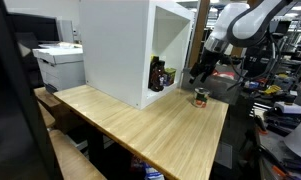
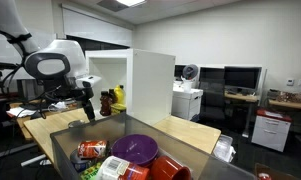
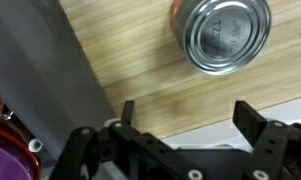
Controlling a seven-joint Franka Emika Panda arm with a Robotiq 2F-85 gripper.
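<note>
A metal can [image 3: 225, 32] with a silvery lid stands on the wooden table, at the top right of the wrist view. In exterior view 1 the same can [image 1: 201, 97] shows its red and green label near the table's far end. My gripper is open, its two black fingers spread wide with only bare wood between them. The can lies ahead of the fingers, not between them. From the side, the gripper [image 1: 197, 80] hangs just above the can, and no contact shows.
A grey bin [image 2: 115, 130] beside the table holds a purple bowl [image 2: 135, 149], a red can and a red mug, among other things. Its wall [image 3: 65, 75] runs close to the left finger. A white shelf [image 1: 115, 45] with bottles [image 1: 158, 74] stands behind. The table's near part [image 1: 150, 130] is clear.
</note>
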